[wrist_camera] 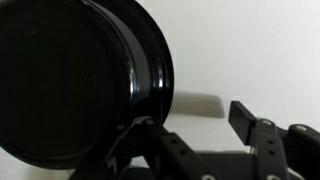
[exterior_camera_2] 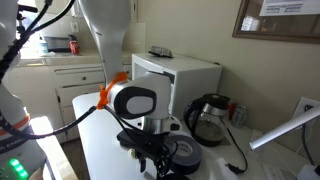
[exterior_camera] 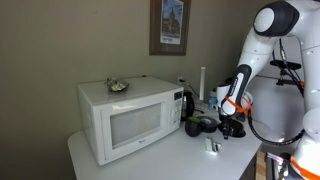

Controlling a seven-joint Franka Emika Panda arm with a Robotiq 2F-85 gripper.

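Note:
A round black pan or pot [wrist_camera: 60, 80], glossy at its rim, fills the left of the wrist view. My gripper stands open at its lower right edge, its fingers clearly apart. One of the dark fingers [wrist_camera: 240, 120] is over the pale table, clear of the pan; the other overlaps the black rim and is hard to make out against it. Whether the rim lies between them cannot be told. Exterior view 1 has the gripper [exterior_camera: 224, 131] low at the table's right end, among dark cookware. In exterior view 2 the arm hides much of that spot.
A white microwave [exterior_camera: 135, 122] carries a bowl [exterior_camera: 117, 85] on top. Dark pots [exterior_camera: 194, 128] stand to its right. A glass kettle [exterior_camera_2: 208, 122] is behind the arm. Small pale items [exterior_camera: 212, 146] lie near the gripper; the table's front left is clear.

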